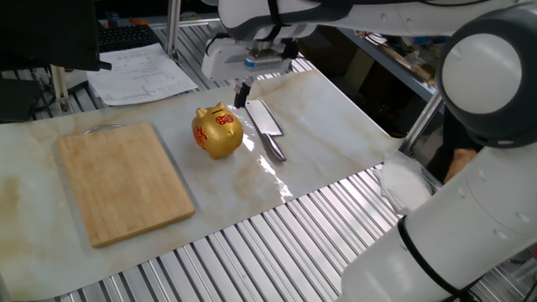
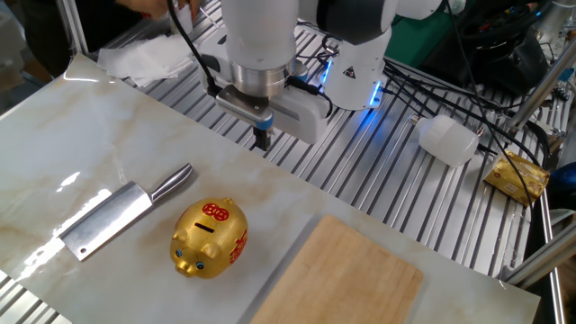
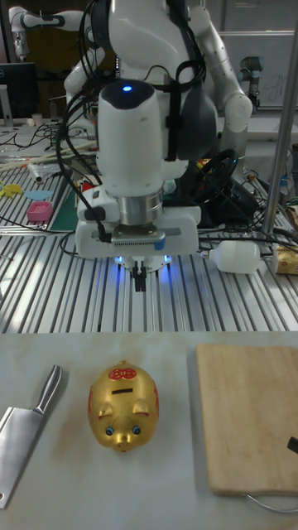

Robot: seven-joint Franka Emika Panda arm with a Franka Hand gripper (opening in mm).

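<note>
My gripper (image 3: 139, 284) hangs in the air above the slatted surface, on the robot's side of the marbled mat. Its dark fingers stand together, shut, with nothing visible between them. On the mat sits a gold piggy bank (image 2: 210, 238) with red markings and a coin slot on top, apart from the gripper. Beside it lies a cleaver (image 2: 112, 216) with a metal handle, flat on the mat. A wooden cutting board (image 1: 126, 180) rests on the pig's other side, its wire handle showing at one end.
A white bulb-shaped object (image 2: 447, 140) and a yellow package (image 2: 517, 178) are on the slats near the robot base. Crumpled white plastic (image 2: 148, 61) lies at the mat's far corner. Papers (image 1: 138, 74) lie behind the mat. Bare mat separates pig and board.
</note>
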